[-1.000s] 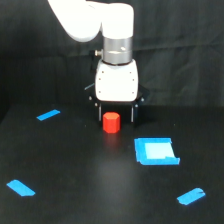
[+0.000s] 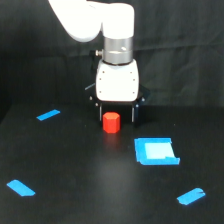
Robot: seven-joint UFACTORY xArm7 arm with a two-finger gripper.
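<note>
On the black table sits a small red six-sided block (image 2: pixel 111 122), just left of the middle of the view. My gripper (image 2: pixel 116 113) points down from the white hand (image 2: pixel 118 83) close over the block. Its dark fingers are hard to make out against the black backdrop, but they stand wide apart, one to each side of the block in this view. Dark gaps show between the fingers and the block, so the gripper looks open. How far in depth the fingers are from the block, I cannot tell.
To the right of the block lies a white square bordered with blue tape (image 2: pixel 158 151). Blue tape strips mark the table at the back left (image 2: pixel 48 115), front left (image 2: pixel 20 188) and front right (image 2: pixel 190 196). The front middle of the table is bare.
</note>
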